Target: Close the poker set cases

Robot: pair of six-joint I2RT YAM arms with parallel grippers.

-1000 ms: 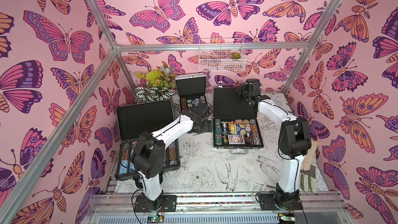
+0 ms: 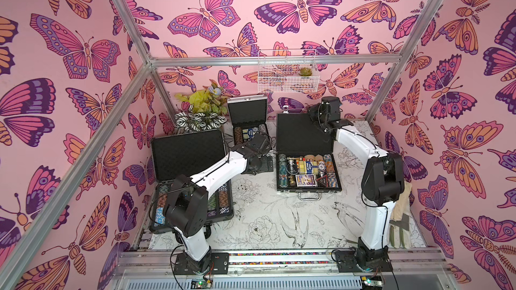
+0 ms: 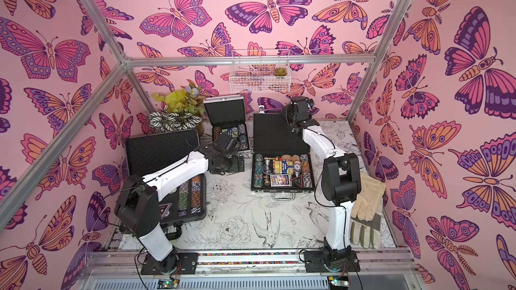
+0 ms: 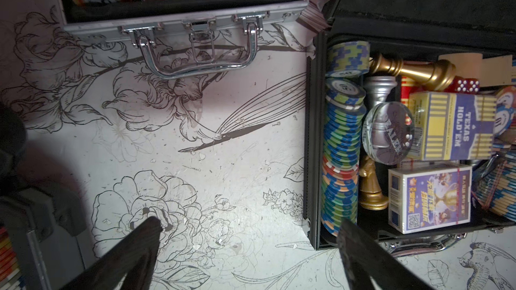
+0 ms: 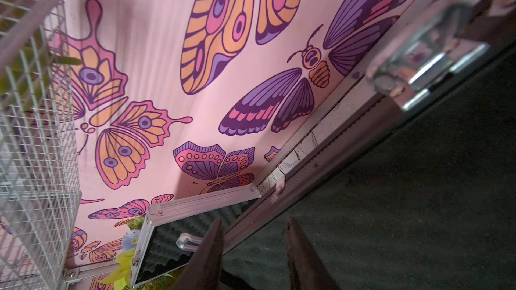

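Observation:
Three poker cases stand with their lids up. The black case [image 2: 281,180] on the right holds chips, card boxes and chess pieces; its lid [image 2: 302,135] leans back. A small silver case [image 4: 177,20] sits at the back, its handle toward the front. At the left is a large black case [image 3: 200,213], partly hidden by my left arm. My left gripper is open above bare table between the cases, nothing between its fingers. Near the top of the right case's lid, my right gripper is open and empty, with the lid's rim beside its fingers.
A potted plant [image 2: 201,108] stands behind the left case. A white wire basket [image 2: 287,81] hangs on the back wall near my right gripper. Gloves [image 3: 368,204] lie at the right edge. The table's front middle is clear.
My left arm's elbow has swung slightly left, over the left case. The right gripper has shifted a little upward near the lid. All lids look unchanged.

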